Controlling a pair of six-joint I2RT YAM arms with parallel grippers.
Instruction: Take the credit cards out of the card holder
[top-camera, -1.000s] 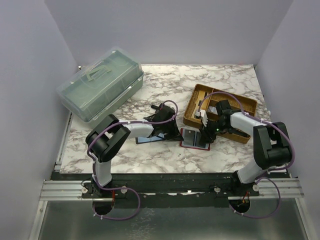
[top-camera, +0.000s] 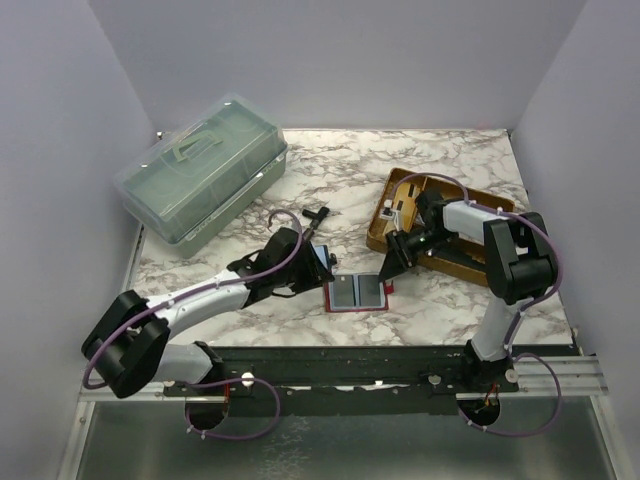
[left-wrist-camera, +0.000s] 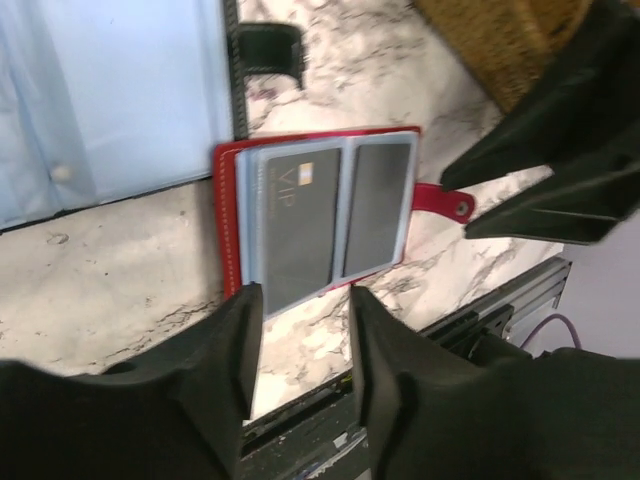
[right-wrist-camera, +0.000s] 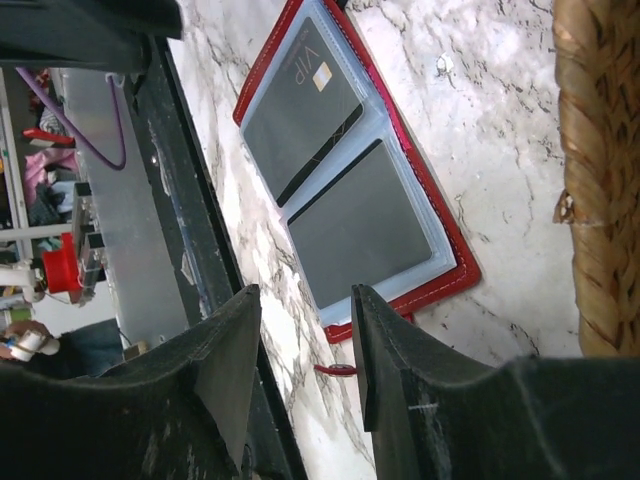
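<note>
An open red card holder (top-camera: 355, 291) lies on the marble table, showing two grey cards in clear sleeves; one marked VIP (left-wrist-camera: 297, 225) is on the left half, a plain card (right-wrist-camera: 360, 225) on the right. In the top view my left gripper (top-camera: 318, 270) is at the holder's left edge; in its wrist view its fingers stand apart above the holder, nothing between them. My right gripper (top-camera: 390, 264) is by the holder's right edge, near the red strap, its fingers (right-wrist-camera: 210, 390) apart and empty.
A dark card holder with light-blue sleeves (left-wrist-camera: 95, 100) lies behind the left gripper. A woven basket (top-camera: 380, 215) with compartments stands at the back right. A translucent green box (top-camera: 200, 170) sits at the back left. Table is clear at the front left.
Both grippers and the red holder have moved leftward across the table over the last second, the left arm furthest. The holder now lies nearer the table's middle.
</note>
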